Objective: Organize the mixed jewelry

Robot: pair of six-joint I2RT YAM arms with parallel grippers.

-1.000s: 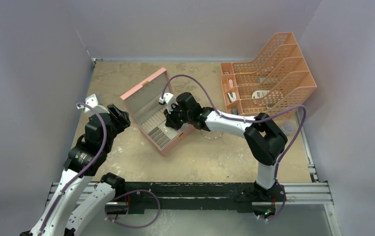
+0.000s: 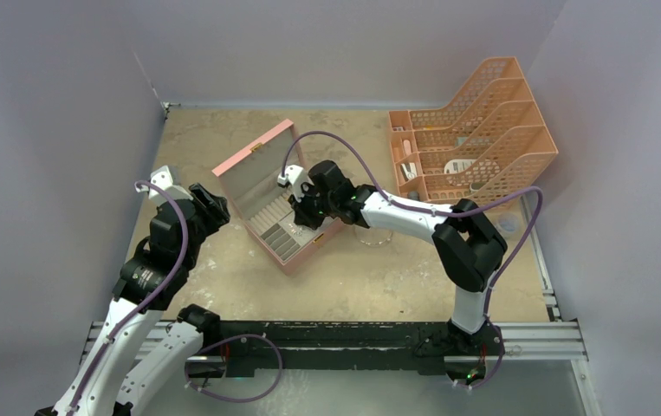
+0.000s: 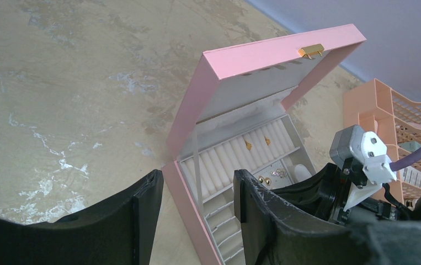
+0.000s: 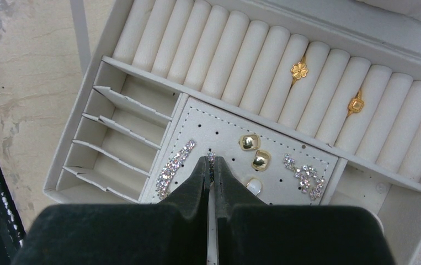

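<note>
A pink jewelry box stands open. My right gripper is shut low over its padded centre section, with rhinestone sparkle at its tips; whether any is held cannot be told. Around it lie a rhinestone strand, gold square earrings, a pale piece and a rhinestone cluster. A clover ring and a square gold ring sit in the ring rolls. Small side slots look empty. My left gripper is open left of the box, nothing seen between its fingers.
A peach organizer with assorted items stands at the back right. A clear round container sits beside it. A thin chain lies right of the box. The table's front centre is clear.
My right arm has shifted very slightly over the box. The left arm has not visibly moved.
</note>
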